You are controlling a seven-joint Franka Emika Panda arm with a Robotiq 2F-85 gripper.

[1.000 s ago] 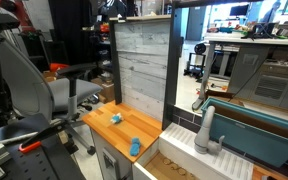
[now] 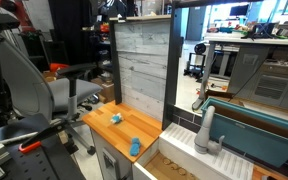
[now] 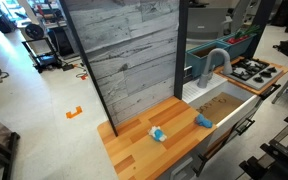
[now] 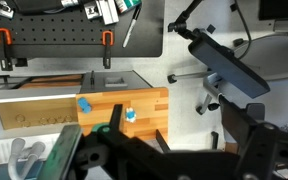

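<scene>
My gripper shows at the bottom of the wrist view, fingers open with nothing between them, high over the counter. On the wooden counter [image 3: 134,152] lie two small things. One is a blue block like a sponge [image 2: 135,147], close to the sink; it appears as a blue patch [image 4: 84,104] in the wrist view. Farther from the sink sits a crumpled blue-and-white item [image 3: 157,134], seen from above as a light piece [image 4: 130,115]. What it is I cannot tell.
Beside the wood is a white sink [image 2: 174,141] with a brown bottom and a grey faucet [image 2: 206,125] standing tall. A whitewashed plank panel [image 3: 139,65] rises behind the counter. A teal bin [image 2: 244,122] stands beyond the sink. Dark table [image 4: 59,48] carries tools.
</scene>
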